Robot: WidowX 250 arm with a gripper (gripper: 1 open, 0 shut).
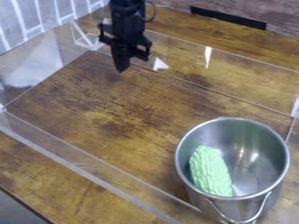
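Observation:
My black gripper [121, 61] hangs over the back left of the wooden table [117, 122], near the rear clear panel. It is shut, with nothing visible between its fingertips. At the front right stands a steel pot [260, 157] with a wire handle, and a pale green textured object [208, 170] lies inside it.
Clear plastic walls edge the work area on the left, back, right and front. A white bracket [84, 38] sits at the back left. The middle of the table is bare.

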